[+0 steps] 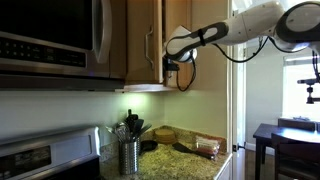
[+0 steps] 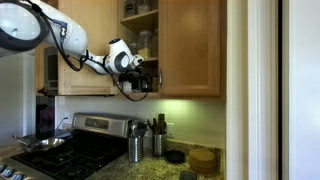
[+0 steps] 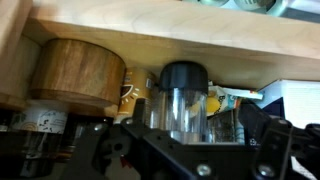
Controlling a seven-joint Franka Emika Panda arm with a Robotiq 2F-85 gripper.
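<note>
A clear jar with a black lid stands in the cabinet, between the parted fingers of my gripper. The fingers are open, one finger on each side of the jar; whether either touches it is hard to tell. Its lower part is hidden by the gripper. In exterior view 2, my gripper reaches into the open upper cabinet at its lowest shelf. The cabinet door hides most of the gripper in exterior view 1.
A wooden-lidded jar sits close on the left in the wrist view. A shelf board runs across above the jar lid. More jars fill the shelf higher up. The counter below carries utensil holders.
</note>
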